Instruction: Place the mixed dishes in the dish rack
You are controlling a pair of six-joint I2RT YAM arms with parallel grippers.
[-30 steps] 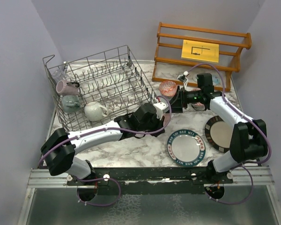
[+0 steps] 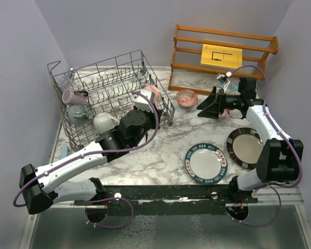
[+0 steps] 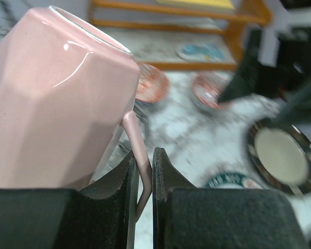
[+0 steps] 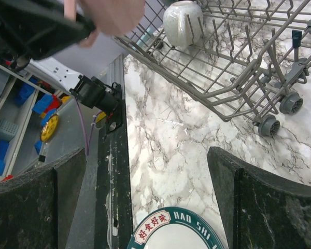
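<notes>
A pink mug [image 3: 57,98] fills the left of the left wrist view. My left gripper is shut on its handle. From above, the same mug [image 2: 153,93] shows partly behind the left hand, over the right side of the wire dish rack [image 2: 125,78]. Inside the rack stand a pink cup [image 2: 74,97], a greenish glass [image 2: 78,114] and a white mug [image 2: 103,123] along the left and front. My right gripper is open and empty, above the table right of the rack. A green-rimmed plate [image 2: 206,163] and a dark-rimmed plate [image 2: 245,147] lie on the table.
A red-patterned bowl [image 2: 186,98] sits right of the rack; another bowl [image 3: 208,89] is partly under the right arm. Behind them stands a wooden rack [image 2: 223,46] with a yellow card. Bare marble [image 2: 145,168] lies in front.
My left gripper has carried the pink mug left and back, from beside the dish rack to over it. The right arm has drawn away to the right.
</notes>
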